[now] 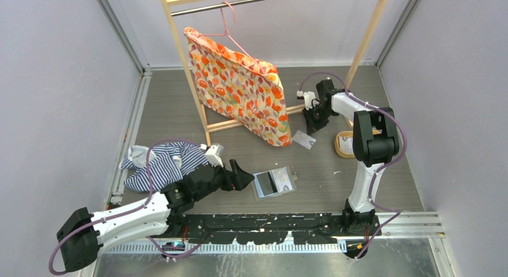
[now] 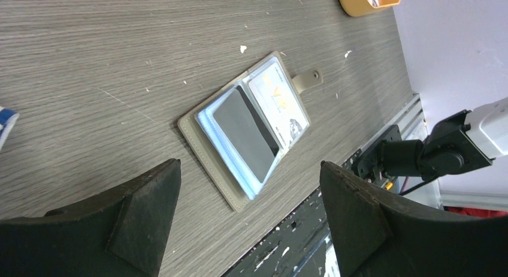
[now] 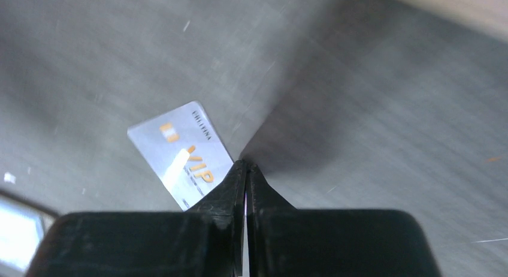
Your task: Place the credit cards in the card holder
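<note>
On the floor below the clothes rack lies a white VIP card (image 1: pixel 304 139), face up; the right wrist view shows its print and orange chip. My right gripper is shut, its tips against or just over one edge of the card (image 3: pixel 177 151); nothing shows held between them. The open card holder (image 1: pixel 274 183) rests near the front, with a dark pocket panel and a white card (image 2: pixel 277 102) in its other half. Open and empty, my left gripper points toward the holder from its left side.
A tan basket (image 1: pixel 345 154) with a white card inside stands beside the right arm. The wooden rack's bottom rail (image 1: pixel 224 125) and a hanging orange-patterned cloth (image 1: pixel 239 85) border the loose card. Striped fabric (image 1: pixel 165 166) lies at left. Floor between card and holder is bare.
</note>
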